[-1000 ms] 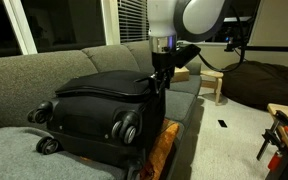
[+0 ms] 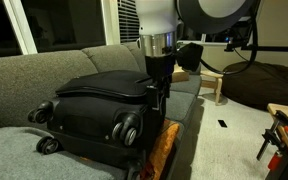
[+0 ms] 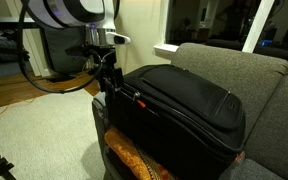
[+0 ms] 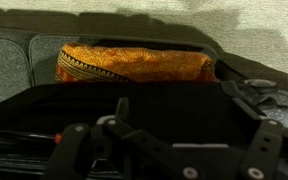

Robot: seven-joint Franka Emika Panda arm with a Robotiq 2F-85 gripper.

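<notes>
A black suitcase lies on the grey couch, its wheels facing exterior view 1. Its soft lid is closed along the side near my arm. Through that gap an orange cloth with a patterned border shows inside; it is also visible below the lid as orange fabric. My gripper is open above the suitcase's dark edge, its fingers apart and no cloth between them. From outside, the gripper is beside the lid's edge; whether it touches is hidden.
The couch back rises behind the suitcase. Pale carpet lies open beside the couch. A wooden table with a red-handled object stands at the right, and a dark beanbag sits farther back.
My arm and gripper have come down a little, closer to the suitcase's edge. The suitcase and orange cloth look unmoved.
</notes>
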